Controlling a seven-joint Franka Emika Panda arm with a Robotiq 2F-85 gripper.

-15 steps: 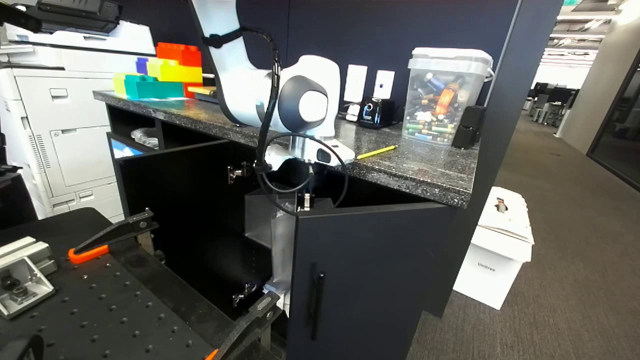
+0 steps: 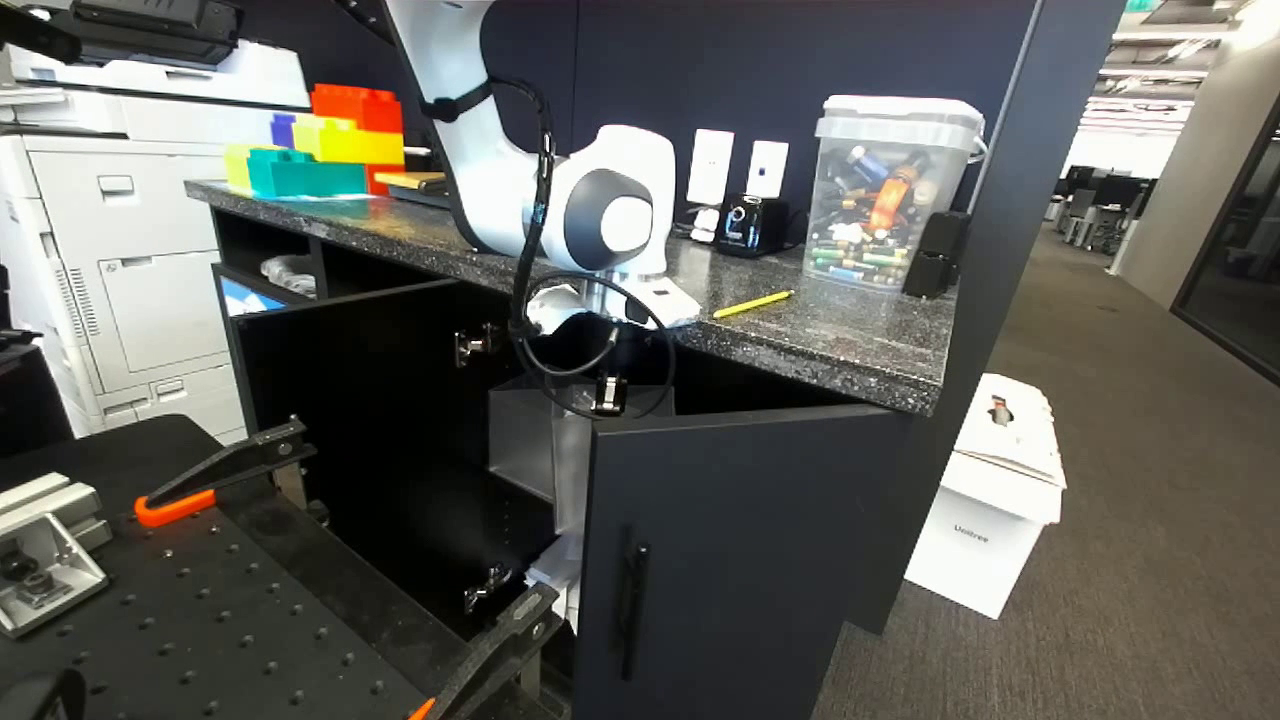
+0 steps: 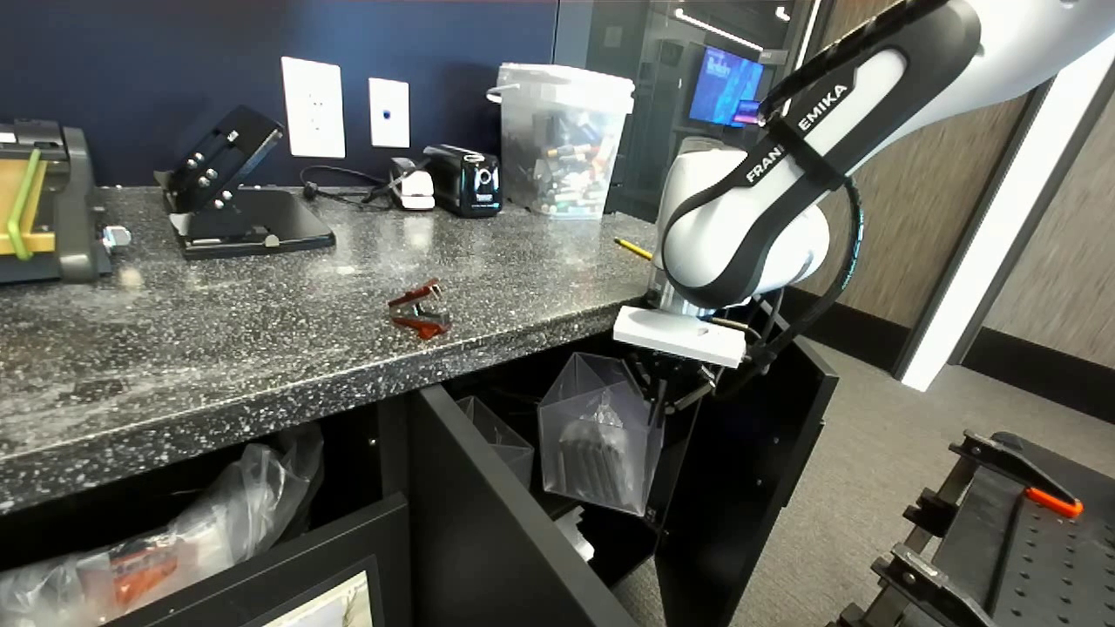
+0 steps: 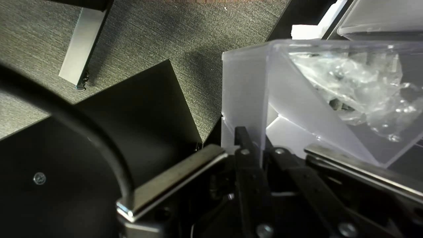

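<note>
A clear plastic bin (image 4: pixel 246 87) has its wall between the two black fingers of my gripper, which is shut on it. Crumpled clear plastic bags (image 4: pixel 368 87) lie inside the bin. From the second exterior view, the bin (image 3: pixel 598 444) hangs tilted in the cabinet opening below the counter edge, with my gripper (image 3: pixel 658 392) at its right side. In the first exterior view, only a narrow strip of the bin (image 2: pixel 570 468) shows beside the cabinet door, and the fingertips are hard to make out.
Two open black cabinet doors (image 2: pixel 720 540) (image 2: pixel 348 408) flank the opening. Another clear bin (image 3: pixel 496 439) stands deeper inside. Above is the speckled counter (image 2: pixel 828 342), bearing a yellow pencil (image 2: pixel 753 305) and a tub of batteries (image 2: pixel 888 198). Carpet (image 4: pixel 190 35) shows below.
My arm has shifted slightly in the first exterior view. The held bin has moved a little with it, its visible strip now narrower beside the door.
</note>
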